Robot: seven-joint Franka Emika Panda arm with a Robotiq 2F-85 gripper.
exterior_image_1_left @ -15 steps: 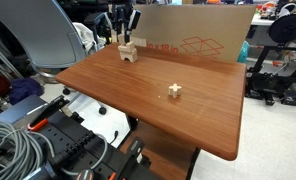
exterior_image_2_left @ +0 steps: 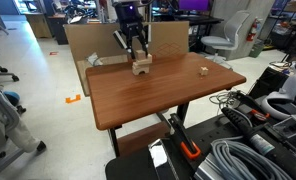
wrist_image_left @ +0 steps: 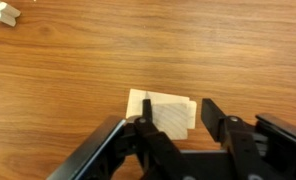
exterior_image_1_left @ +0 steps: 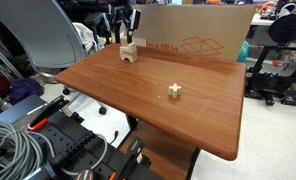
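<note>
A small stack of pale wooden blocks point(exterior_image_1_left: 128, 52) stands near the far left of the table. Seen from above in the wrist view, a smaller upper block point(wrist_image_left: 171, 119) rests on a wider light piece point(wrist_image_left: 137, 100). My gripper is over the stack, its fingers parted around the upper block. The left fingertip overlaps that block's left edge, while the right one lies beyond its right side. Whether either finger touches is unclear. Apart from these, a small cross-shaped wooden piece point(exterior_image_1_left: 174, 90) lies on the table.
The brown wooden table point(exterior_image_2_left: 138, 98) is bare between the stack and the cross-shaped piece. Behind it stands a cardboard panel point(exterior_image_1_left: 188, 30). Coiled cable point(exterior_image_1_left: 13, 150) and other gear occupy the near side.
My gripper appears slightly wider open over the stack than a second ago. The blocks and the cross-shaped piece look unmoved.
</note>
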